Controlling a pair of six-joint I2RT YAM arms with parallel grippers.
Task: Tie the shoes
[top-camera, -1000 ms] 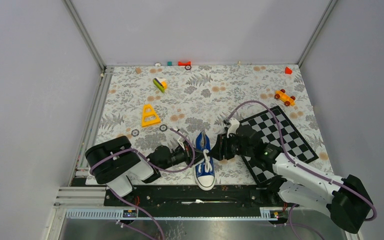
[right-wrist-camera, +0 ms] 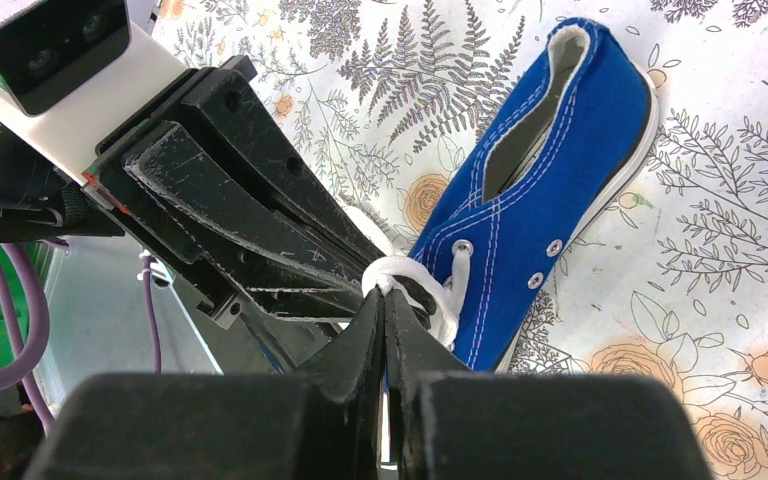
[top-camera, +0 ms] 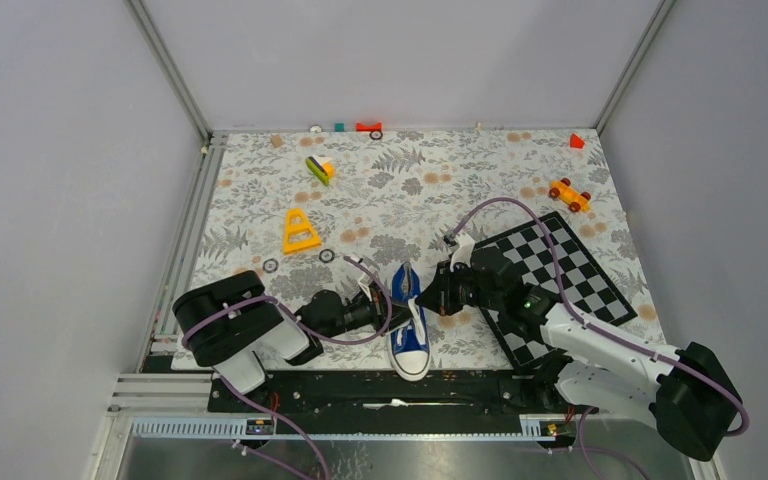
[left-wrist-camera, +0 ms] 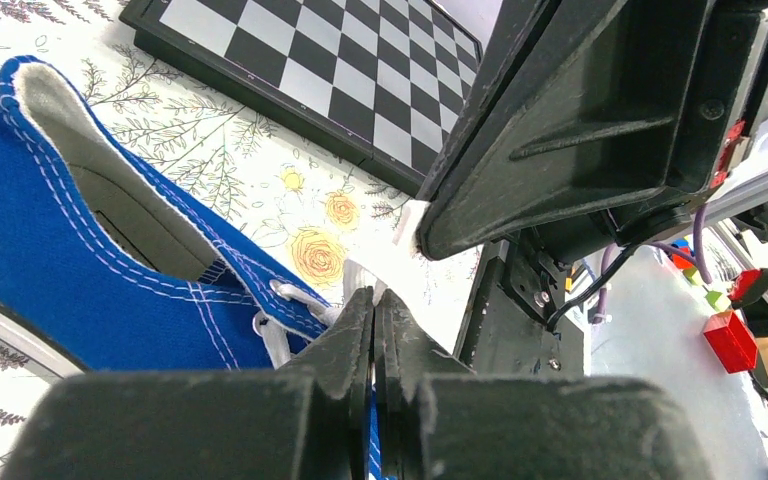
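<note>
The blue sneaker (top-camera: 410,340) lies with its white toe toward the table's front edge. My left gripper is shut at the laces, a white lace (left-wrist-camera: 362,272) running into its tips. Opposite it, my right gripper is shut too. A loop of white lace (right-wrist-camera: 396,267) passes at its fingertips; whether it is pinched there does not show clearly. In the right wrist view, the loop lies across the tip of the left gripper's black finger. More lace (right-wrist-camera: 459,275) comes out of the shoe's eyelets. The grippers hide part of the lacing.
A checkered board (top-camera: 560,285) lies under and beside the right arm. Toward the back left are a yellow frame piece (top-camera: 300,231) and a green-and-yellow toy (top-camera: 319,170). An orange toy car (top-camera: 569,195) stands at the back right. The cloth behind the shoe is clear.
The right gripper's fingers have shifted slightly and closed at the lace. The white loop over the shoe looks narrower and partly covered. The left arm has barely moved.
</note>
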